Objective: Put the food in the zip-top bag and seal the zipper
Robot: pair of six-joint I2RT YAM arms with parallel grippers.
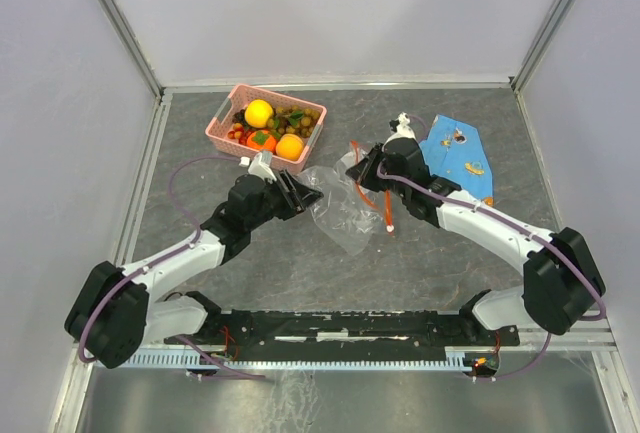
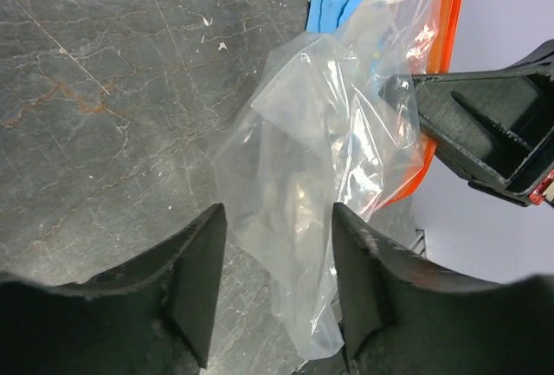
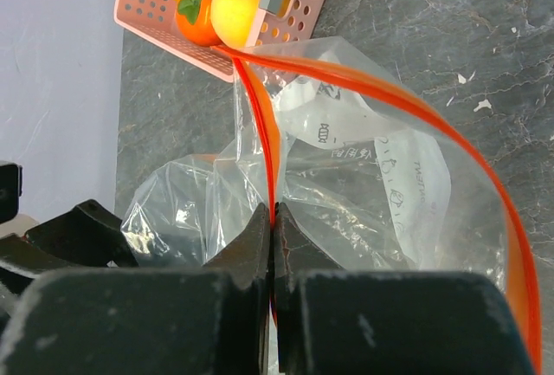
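A clear zip top bag point(image 1: 345, 211) with an orange zipper strip hangs in the middle, its mouth spread in the right wrist view. My right gripper is shut on one side of the bag's orange-edged mouth point(image 3: 381, 89). My left gripper is part open; the bag's bottom part point(image 2: 299, 184) shows across the gap between its fingers, and I cannot tell whether they touch it. The food, several fruits such as a yellow one point(image 1: 259, 113) and an orange one point(image 1: 289, 147), lies in the pink basket point(image 1: 232, 150). No food shows inside the bag.
Blue zip bags or sheets point(image 1: 455, 158) lie flat at the right, beyond my right arm. The basket stands close behind my left gripper. Grey table point(image 1: 270, 273) is free at the front, between the arms.
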